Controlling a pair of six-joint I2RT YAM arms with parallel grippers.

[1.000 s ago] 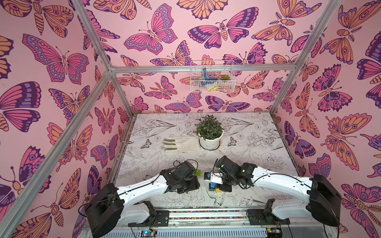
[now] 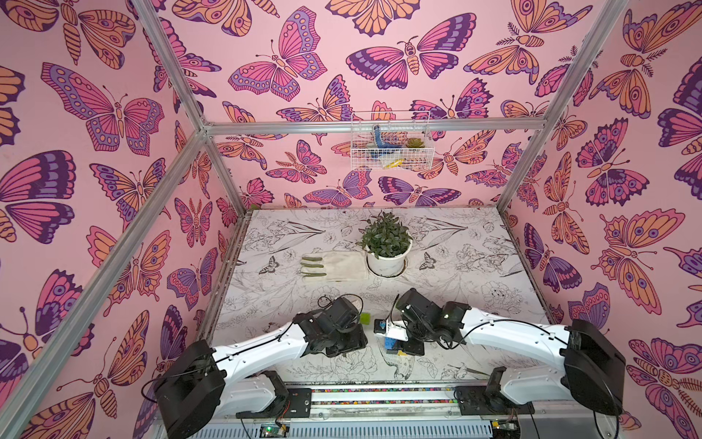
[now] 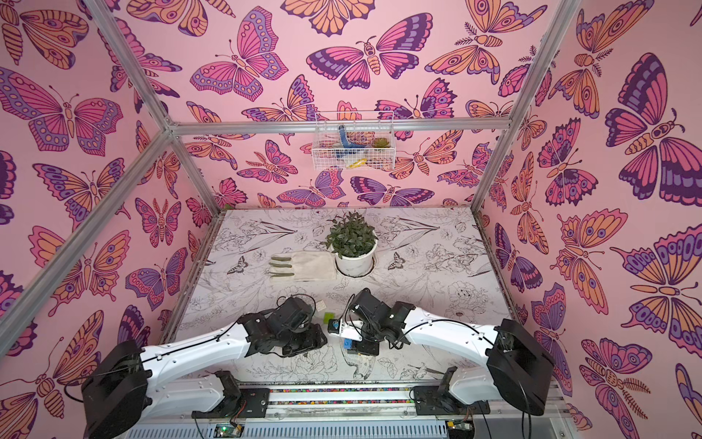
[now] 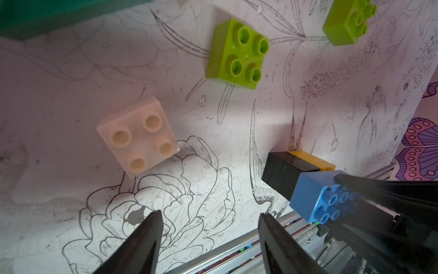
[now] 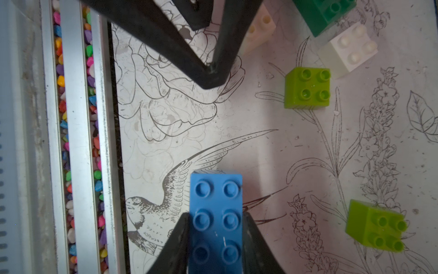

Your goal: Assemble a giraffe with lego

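My right gripper is shut on a light blue brick, which in the left wrist view sits over a black brick (image 4: 285, 175) and a yellow brick (image 4: 312, 157). My left gripper stands open above the table with nothing between its fingertips. Near it lie a translucent pale brick (image 4: 136, 137), two lime bricks (image 4: 223, 48) (image 4: 340, 25) and a dark green piece (image 4: 54, 16). A white brick (image 5: 337, 54) lies beside a lime brick in the right wrist view.
A potted plant (image 2: 387, 259) and a glove (image 2: 336, 267) lie behind the arms. A metal channel (image 5: 82, 137) with coloured pebbles runs along the front edge. The back and side areas of the table are mostly clear.
The right arm has shifted very slightly, and less of the yellow brick shows below it in the top left view. The left arm has shifted very slightly too.
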